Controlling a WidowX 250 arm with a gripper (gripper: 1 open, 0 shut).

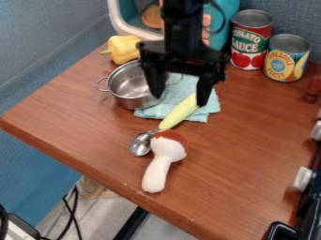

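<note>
The black gripper [181, 86] hangs open over the back middle of the wooden table, one finger above the rim of a steel pot [128, 92], the other to the right above a light blue cloth [206, 110]. The pale yellow handle of a steel spoon lies on the cloth below it. The steel spoon's bowl [142, 143] lies in front, beside a toy mushroom [160, 169] with a white stem and red cap.
A yellow pepper-like toy [123, 47] stands at the back left. A tomato can [249, 45], a second can [286, 62] and a small red bottle [313, 92] line the back right. Black appliance [303, 216] at right edge; table's front left is clear.
</note>
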